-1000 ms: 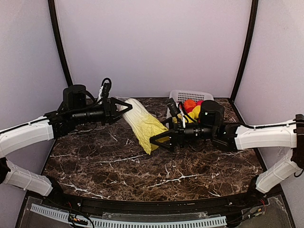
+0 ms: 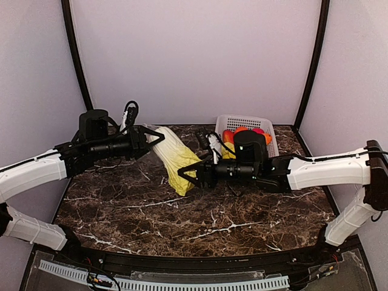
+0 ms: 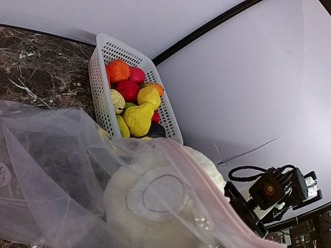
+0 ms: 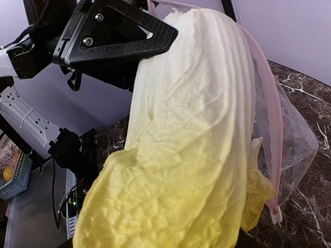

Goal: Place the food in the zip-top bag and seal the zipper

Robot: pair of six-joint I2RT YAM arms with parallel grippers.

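Note:
A pale napa cabbage (image 2: 174, 150) slants down from left to right, its white base in the mouth of a clear zip bag (image 3: 57, 181) and its yellow leafy end (image 4: 170, 206) outside. The bag's pink zipper strip (image 4: 276, 139) runs beside the cabbage. My left gripper (image 2: 162, 137) is shut at the bag's mouth, one black finger lying across the cabbage base; the bag hides its tips in the left wrist view. My right gripper (image 2: 183, 174) is around the leafy end, with its fingers part open and mostly covered by leaves.
A white basket (image 2: 273, 136) of colourful toy food, with a yellow pear (image 3: 138, 119) among it, stands at the back right behind my right arm. The dark marble table (image 2: 139, 221) is clear in front.
My right gripper has moved left along the leafy end, farther onto the cabbage. The left arm has hardly moved, and the cabbage has shifted slightly left.

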